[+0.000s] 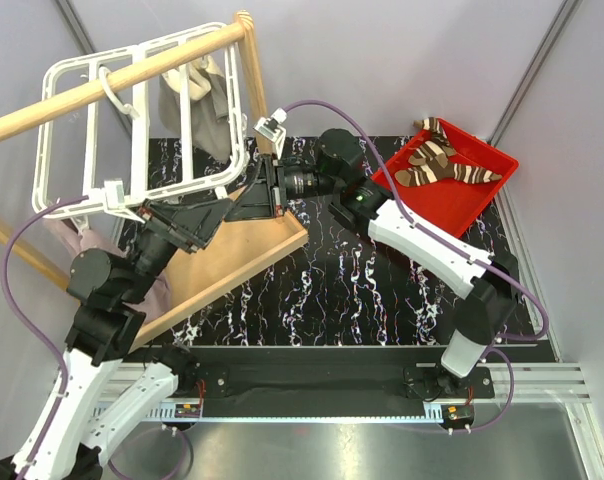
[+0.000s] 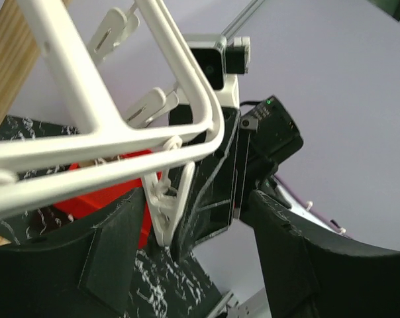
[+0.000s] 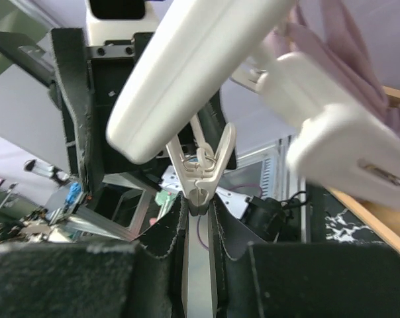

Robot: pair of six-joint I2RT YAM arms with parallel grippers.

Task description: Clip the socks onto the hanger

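The white hanger [image 1: 137,190] hangs from a wooden rod, its frame filling much of the left wrist view. On it hang a grey and cream sock [image 1: 214,115] at the back and a pink sock [image 1: 157,290] at the left. Brown and white striped socks [image 1: 437,165] lie in the red bin. My right gripper is shut on the lower end of a white clip [image 3: 201,169] under the hanger. Fingers apart, my left gripper faces that same clip [image 2: 165,205] from below, with nothing held. No sock shows in the clip.
The red bin [image 1: 452,210] stands at the right on the black marbled surface. Under the hanger is a wooden base [image 1: 237,265], and the wooden rod [image 1: 102,85] crosses above. Both arms are close together at the hanger's front right corner.
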